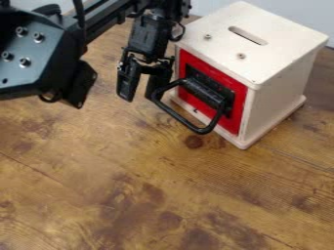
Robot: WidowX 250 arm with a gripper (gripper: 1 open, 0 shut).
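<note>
A pale wooden box [261, 49] with a slot on top stands at upper right, its red front [232, 125] facing left. On that front is a black panel with a black bar handle [197, 125] hanging out toward the lower left. My gripper [141, 76] is just left of the handle's upper end, beside the box front, pointing down. Whether it is open or shut, or touching the handle, I cannot tell.
A large black arm plate [33, 59] with bolts fills the upper left. The wooden table [131, 186] is bare across the lower half and to the right.
</note>
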